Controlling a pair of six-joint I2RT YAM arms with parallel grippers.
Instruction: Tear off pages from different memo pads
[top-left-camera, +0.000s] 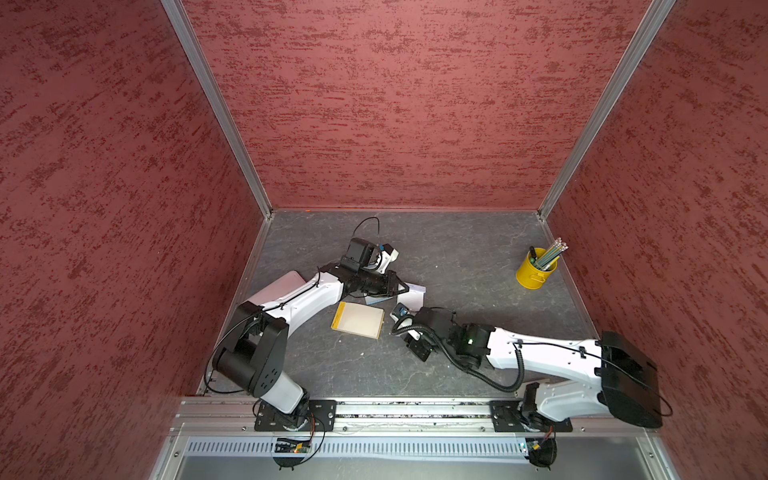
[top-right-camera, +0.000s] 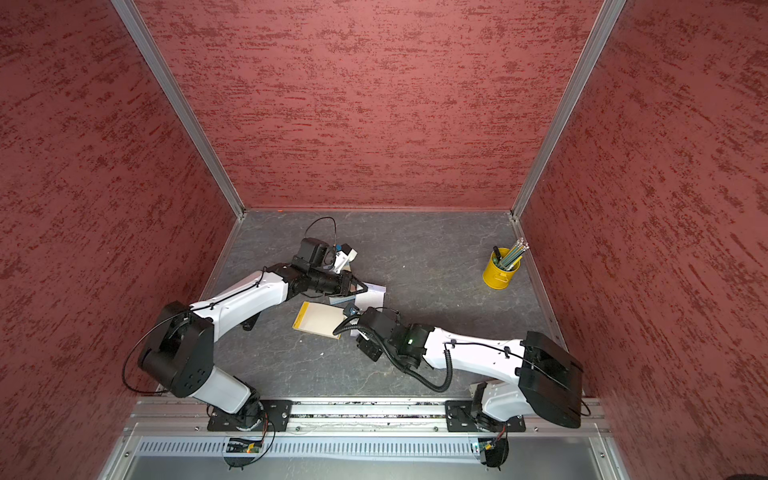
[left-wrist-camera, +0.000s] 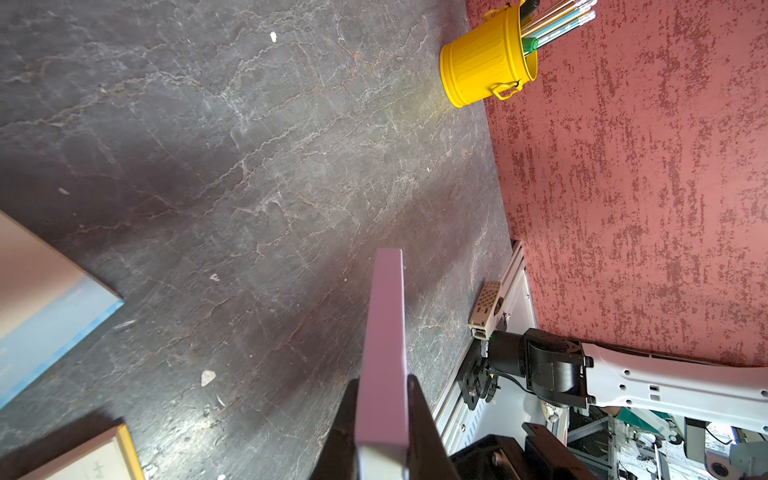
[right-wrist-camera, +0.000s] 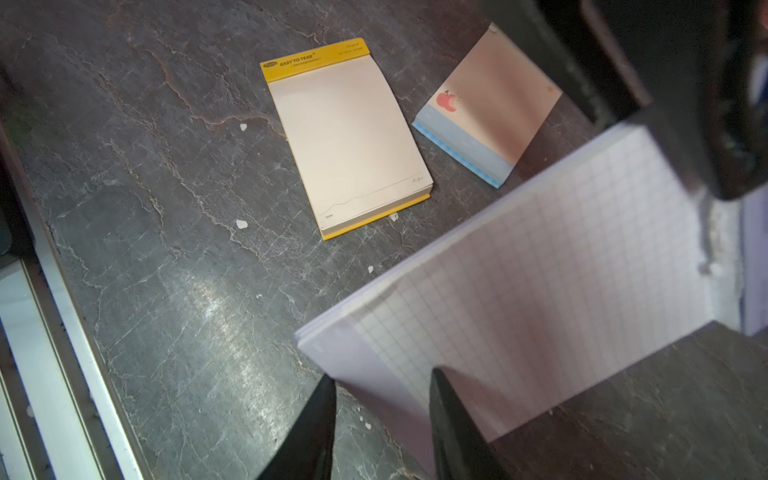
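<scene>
My left gripper (top-left-camera: 395, 286) is shut on a lilac memo pad (left-wrist-camera: 384, 336), holding it raised at the centre. In the right wrist view its squared pages (right-wrist-camera: 528, 288) hang open, the binding near the left fingers. My right gripper is part open, its fingertips at the pad's lower corner; whether they touch cannot be told. A yellow-bound cream pad (right-wrist-camera: 348, 144) lies on the table, beside a peach pad with a blue edge (right-wrist-camera: 488, 104).
A pink pad (top-left-camera: 276, 290) lies at the left, partly behind my left arm. A yellow pencil cup (top-left-camera: 532, 272) stands at the right. The back middle of the table (top-left-camera: 456, 240) is clear.
</scene>
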